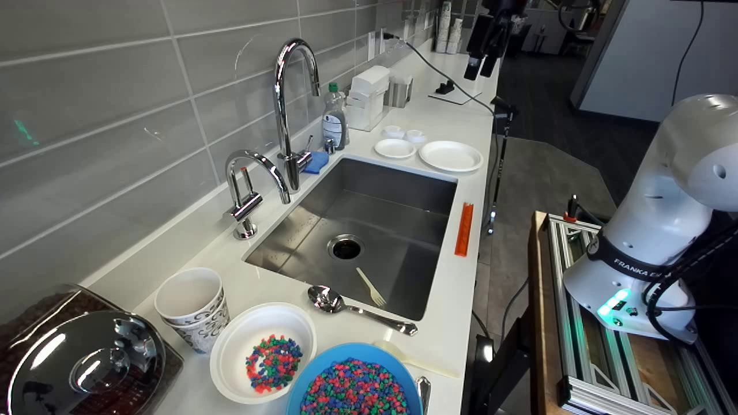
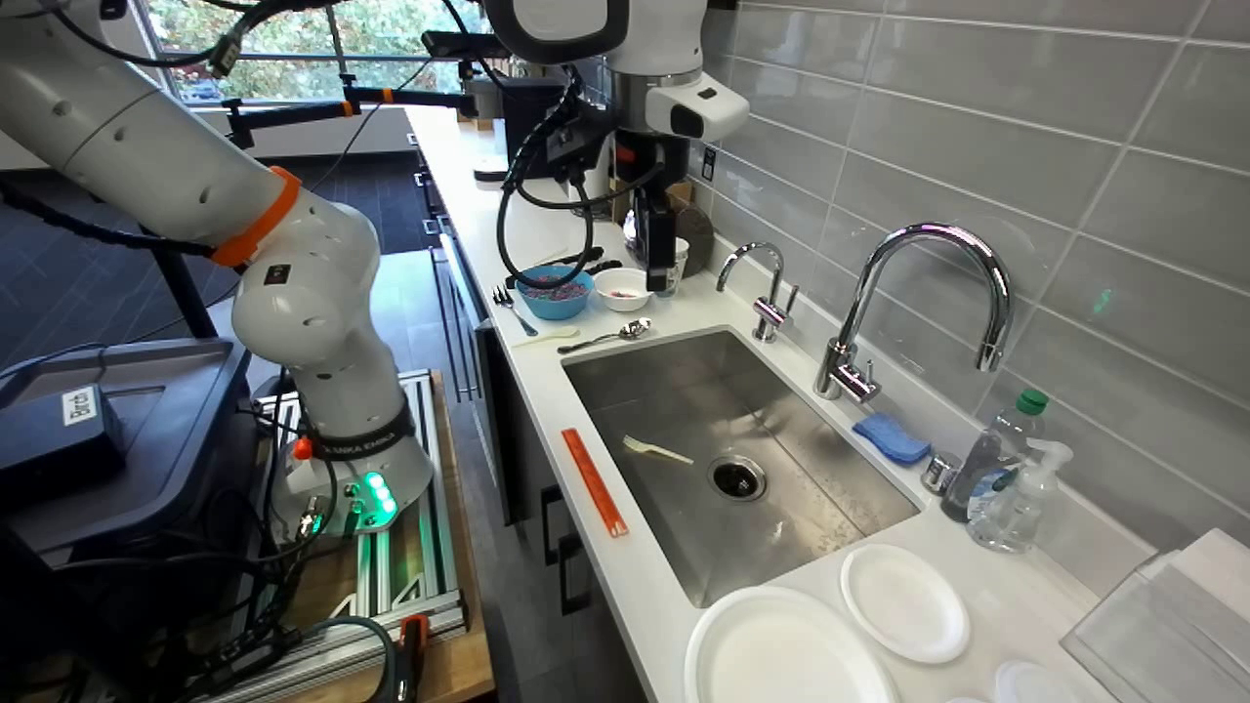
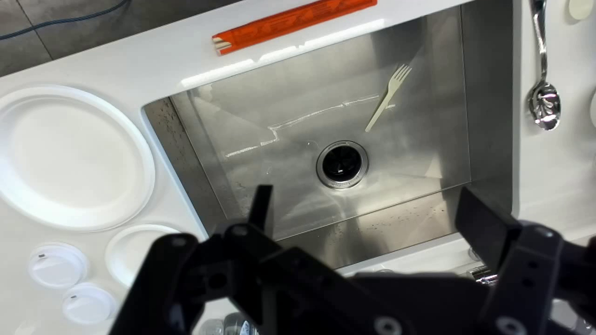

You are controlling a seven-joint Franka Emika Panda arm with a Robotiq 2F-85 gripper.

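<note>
My gripper is open, its two dark fingers spread wide and nothing between them; in the wrist view it looks down over the sink [image 3: 489, 83]. In exterior view 1 the gripper [image 1: 481, 75] hangs high above the far counter. A pale fork [image 3: 385, 100] lies on the sink floor beside the drain [image 3: 342, 164]. On the counter by the sink rests a metal spoon [image 1: 363, 312]. The blue bowl [image 1: 297, 395] holds many small coloured pieces; the white bowl [image 1: 228, 353] next to it holds fewer.
An orange chopstick packet [image 1: 464, 229] lies along the front counter edge. Two faucets [image 1: 282, 117] rise behind the sink. White plates [image 1: 451, 156], small cup lids [image 1: 392, 131] and a soap bottle [image 1: 335, 117] stand beyond it. Stacked paper cups [image 1: 194, 311] are near the bowls.
</note>
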